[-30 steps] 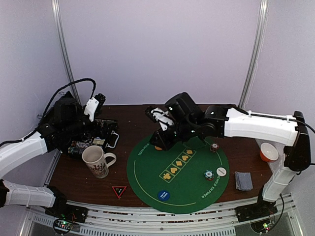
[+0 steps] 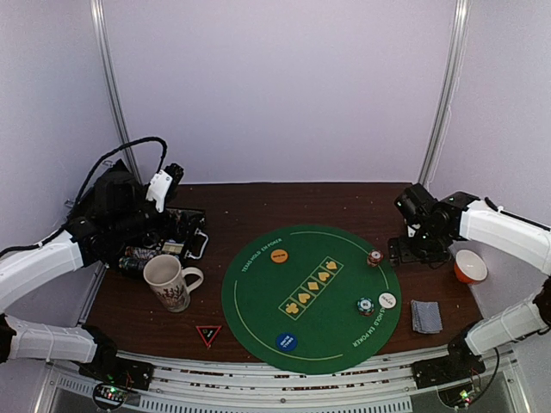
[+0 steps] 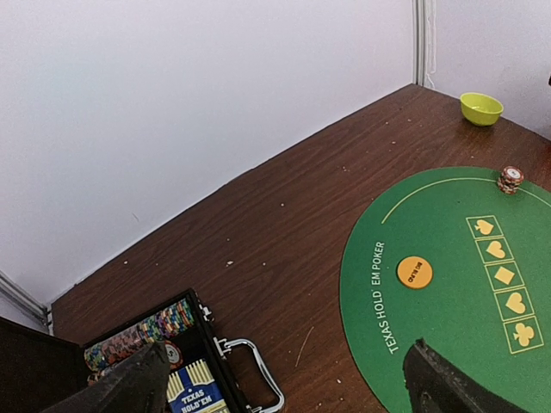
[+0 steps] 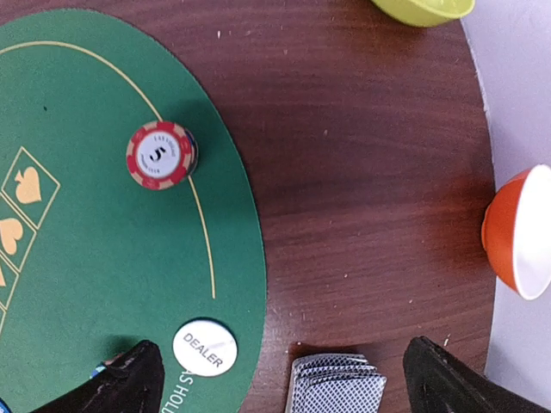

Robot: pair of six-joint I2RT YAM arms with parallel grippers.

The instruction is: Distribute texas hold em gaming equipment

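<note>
The round green poker mat (image 2: 258,318) covers the middle of the table. On it lie the orange big blind disc (image 3: 414,273), a blue disc (image 2: 286,342), the white dealer disc (image 4: 205,347), a red-rimmed chip stack (image 4: 162,155) and a dark-and-white chip stack (image 2: 365,305). At left, the chip case (image 3: 225,379) stands open with chips and cards inside. My left gripper is open and empty above the case area. My right gripper hangs open over the mat's right side, nothing between its fingers. A grey card deck (image 4: 337,386) lies right of the mat.
A patterned mug (image 2: 168,284) stands left of the mat, with a red triangular piece (image 2: 208,334) nearby. An orange-and-white bowl (image 2: 470,267) sits by the right wall, and a yellow-green bowl (image 3: 480,108) farther back. The rear wood is largely clear.
My right arm has swung rightward from over the orange disc to the mat's right edge, uncovering that disc. The left arm, the discs and the chip stacks have stayed put.
</note>
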